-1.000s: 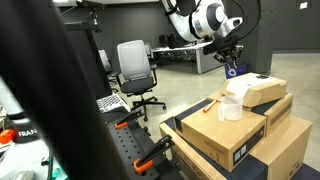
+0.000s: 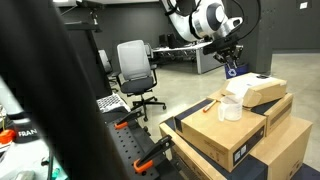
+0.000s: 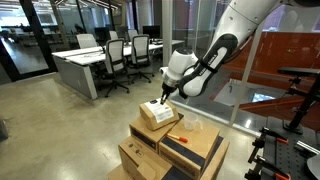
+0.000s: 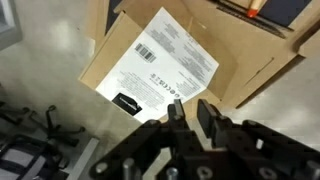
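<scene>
My gripper stands open in the wrist view, with nothing between its fingers. Beneath it is a small cardboard box (image 3: 157,115) whose top bears a white printed label (image 4: 160,65) with a barcode. In exterior view 1 the gripper (image 2: 231,54) hangs at the end of the white arm, above and behind the boxes. An orange marker-like item (image 2: 210,105) lies on the larger box (image 2: 215,125), beside a whitish see-through container (image 2: 231,106). In the wrist view only part of the orange item (image 4: 256,7) shows, at the top edge.
Larger cardboard boxes (image 2: 283,150) support the smaller ones. A blue object (image 2: 232,71) stands behind them. Office chairs (image 2: 135,65) are farther back. Open floor (image 3: 60,130) lies to the left in exterior view 2.
</scene>
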